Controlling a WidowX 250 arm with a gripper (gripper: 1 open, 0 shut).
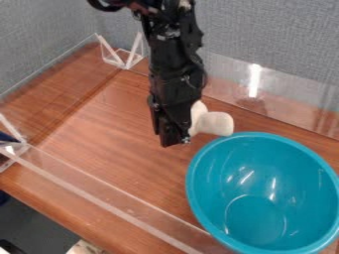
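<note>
My black gripper [176,121] hangs from the arm over the wooden table, just behind and left of a large turquoise bowl [265,198]. A white rounded object [216,123] is beside the gripper on its right, partly behind it; whether the fingers are closed on it cannot be told. The fingertips point down, and their gap is hard to make out.
The wooden table [106,159] is clear on the left. White wire-like stands sit at the back left [122,55] and left edge [11,144]. A clear barrier runs along the back, with grey walls behind.
</note>
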